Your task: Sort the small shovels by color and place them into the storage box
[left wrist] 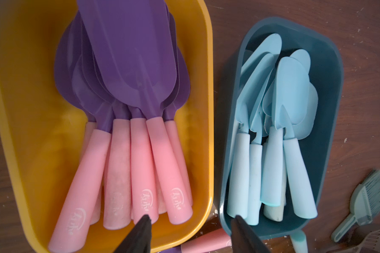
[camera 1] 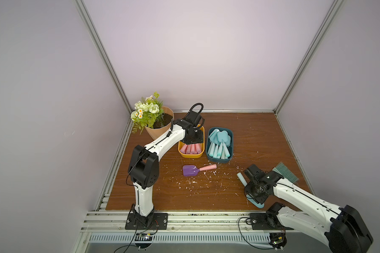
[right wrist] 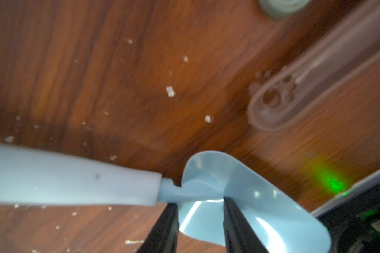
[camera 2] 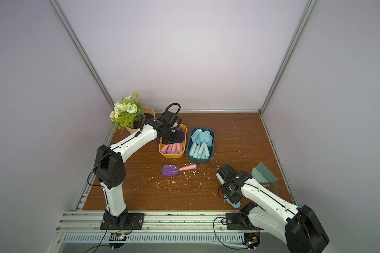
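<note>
A light blue shovel (right wrist: pixel 71 177) lies on the table at the front right; the right arm partly covers it in the top views. My right gripper is at its neck and blade, fingers part open, and no firm hold shows. Above the yellow box (left wrist: pixel 210 126), my left gripper stands open and empty. Inside that box are several purple shovels with pink handles (left wrist: pixel 118 172). The dark blue box (left wrist: pixel 337 84) beside it holds several light blue shovels (left wrist: pixel 291 92). One purple shovel (camera 1: pixel 190 170) with a pink handle lies in front of the boxes.
A flower pot (camera 1: pixel 156 131) stands at the back left. Near the right arm lie a green brush (camera 2: pixel 263 172) and a clear scoop (right wrist: pixel 278 101). White scraps are scattered over the front of the table. The back right is bare.
</note>
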